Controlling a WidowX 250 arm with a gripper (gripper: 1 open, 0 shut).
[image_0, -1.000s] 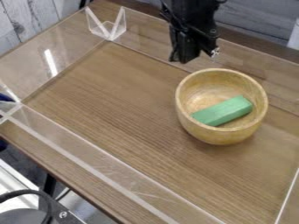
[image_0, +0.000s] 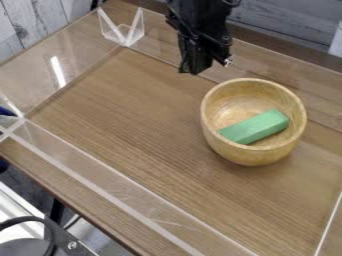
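Observation:
A round wooden bowl (image_0: 230, 100) sits on the right half of the table, holding a green rectangular block (image_0: 253, 127). My dark gripper (image_0: 189, 66) hangs above and behind the bowl, to its upper left, its tips pointing down. It looks shut, with nothing visible between its fingers.
The wooden table (image_0: 114, 130) is clear left of the bowl and in front of it. Clear tape or plastic runs along its left side, and a clear bent piece (image_0: 122, 30) is at the back left. A black cable (image_0: 51, 236) lies at the lower left corner.
My gripper has shifted slightly to the left over the last second. The bowl and the green block have not moved.

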